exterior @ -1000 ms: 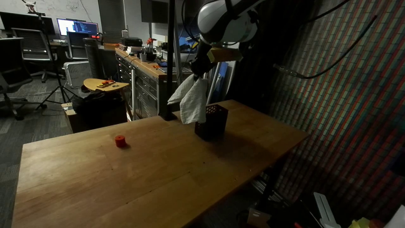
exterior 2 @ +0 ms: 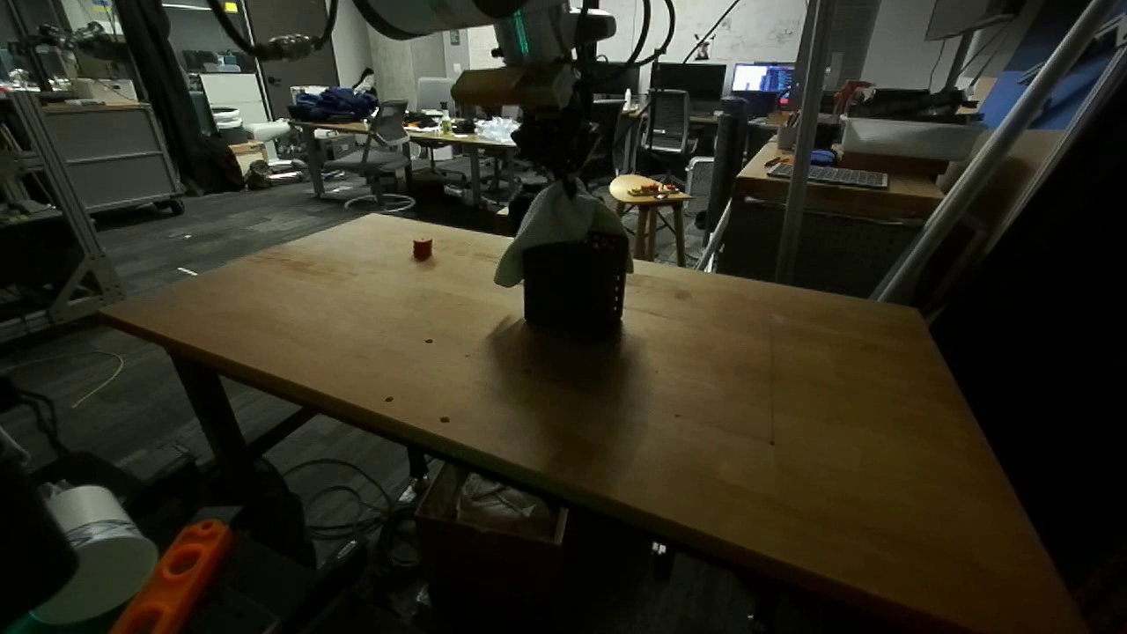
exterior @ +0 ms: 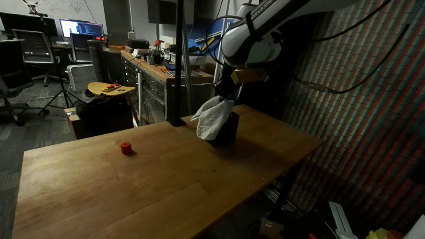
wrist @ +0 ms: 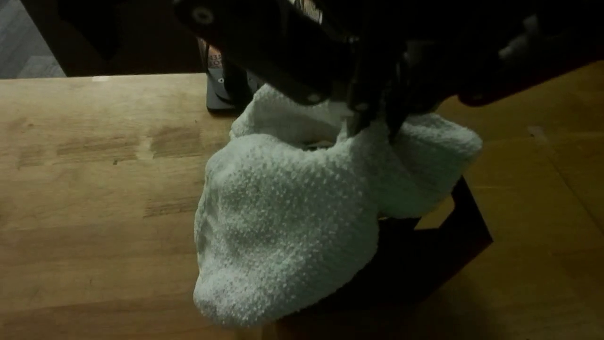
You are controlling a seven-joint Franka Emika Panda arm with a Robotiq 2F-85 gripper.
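Note:
A white towel [exterior: 213, 121] hangs from my gripper [exterior: 223, 97], which is shut on it. Under the gripper stands a black basket [exterior 2: 573, 283] with holes in its sides. The towel drapes over the basket's rim, and one flap hangs down outside it in both exterior views. In the wrist view the towel [wrist: 289, 221] bunches up at the fingertips and spreads across much of the basket [wrist: 419, 249]. The basket's inside is mostly hidden, so how much cloth lies in it cannot be told.
A small red cylinder [exterior: 126, 148] stands on the wooden table [exterior: 159, 183], well apart from the basket. A dark upright post [exterior: 177, 71] rises at the table's back edge near the towel. Most of the tabletop is bare.
My gripper has moved right and down in exterior view 1, carrying the towel from beside the basket to above it. The basket and red cylinder have stayed put.

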